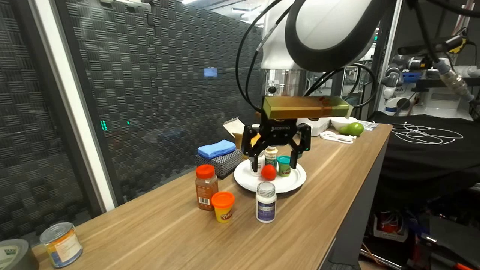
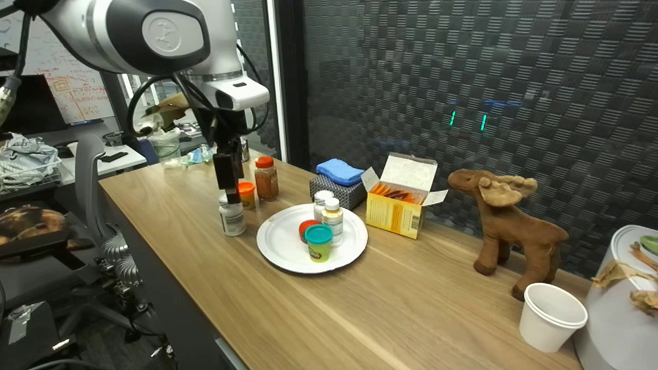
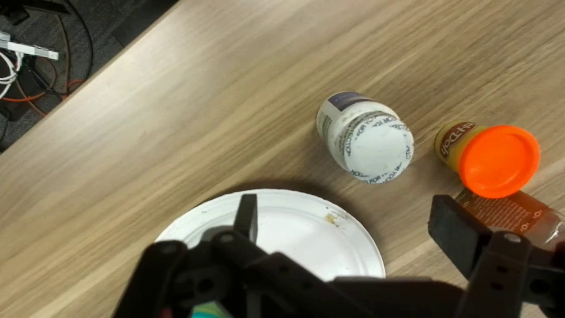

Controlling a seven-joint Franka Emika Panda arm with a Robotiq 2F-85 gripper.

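My gripper (image 1: pixel 271 165) is open and empty, hanging above the table. In the wrist view its fingertips (image 3: pixel 247 217) lie over the white plate on one side and towards the spice bottle on the other. A white pill bottle (image 3: pixel 377 145) with a purple label stands upright on the wood, just off the plate. Beside it is a yellow Play-Doh tub (image 1: pixel 223 207) with an orange lid, close to a red-capped spice bottle (image 1: pixel 206 188). The white plate (image 2: pixel 277 250) holds two white bottles, a red ball-like thing (image 1: pixel 268 172) and a green Play-Doh tub (image 2: pixel 318 243) with a teal lid.
Behind the plate are a patterned box (image 2: pixel 327 187) under a blue cloth (image 2: pixel 340 171) and an opened yellow carton (image 2: pixel 395 209). A plush moose (image 2: pixel 512 225) and a white paper cup (image 2: pixel 550 317) stand farther along. Bare wood stretches along the table's front edge.
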